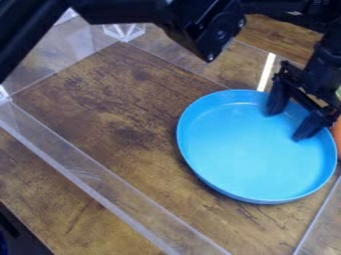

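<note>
A blue plate lies on the wooden surface at the right. My black gripper reaches down from the upper right over the plate's back-right part, its two fingers low at or just above the plate. Whether anything is between the fingers is too dark to tell. An orange object, mostly out of view, is at the right edge beside the plate.
The wooden floor is clear left of the plate. Clear plastic walls border it at left and front. A white strip lies behind the plate. The black arm spans the top.
</note>
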